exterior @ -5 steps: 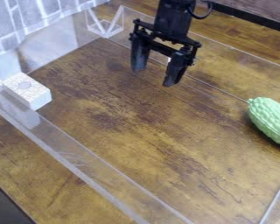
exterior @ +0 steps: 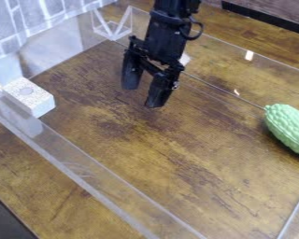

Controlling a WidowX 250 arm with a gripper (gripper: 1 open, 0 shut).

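Observation:
My black gripper (exterior: 149, 80) hangs over the upper middle of the wooden tray floor (exterior: 164, 159), its two fingers spread apart and angled downward. I see nothing held between them. A white speckled block (exterior: 27, 98) lies at the left by the clear wall, and a green bumpy corn-like object (exterior: 288, 129) lies at the right edge, both well away from the gripper.
Clear plastic walls (exterior: 83, 177) border the wooden surface, with a grey and white brick-patterned surface at the upper left. A small pale item sits behind the gripper. The middle and lower floor is clear.
My gripper has moved a little left and toward the camera, lower in the view, and has turned slightly. The block and green object have not moved.

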